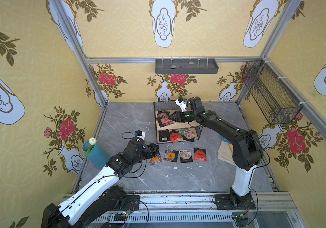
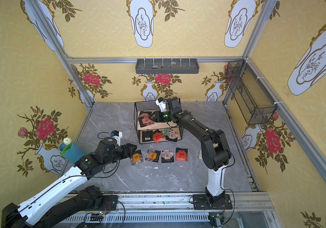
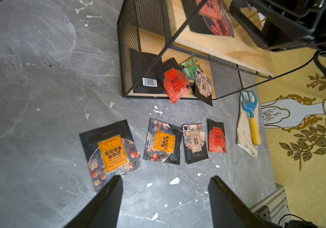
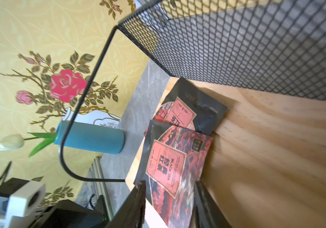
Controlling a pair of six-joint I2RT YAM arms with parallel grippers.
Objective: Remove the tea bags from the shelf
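Note:
A wire shelf [image 1: 154, 114] has wooden boards holding tea bags. On the upper board, a pink black tea bag [image 4: 166, 165] overlaps another dark pink bag [image 4: 204, 106]; my right gripper is at the front one's lower part, shut on it. The lower board holds several bags, including a red one [image 3: 176, 83] and a green one [image 3: 188, 67]. Four bags lie on the table in front: two orange-labelled [image 3: 113, 152] [image 3: 163, 140], a pale [image 3: 194, 142] and a red [image 3: 216, 134]. My left gripper hangs open above the table, empty.
A blue vase [image 1: 96, 155] with a white flower stands at the left. A cloth with a blue fork [image 3: 249, 104] lies at the right. A wire basket [image 1: 273, 91] hangs on the right wall. The table's back left is clear.

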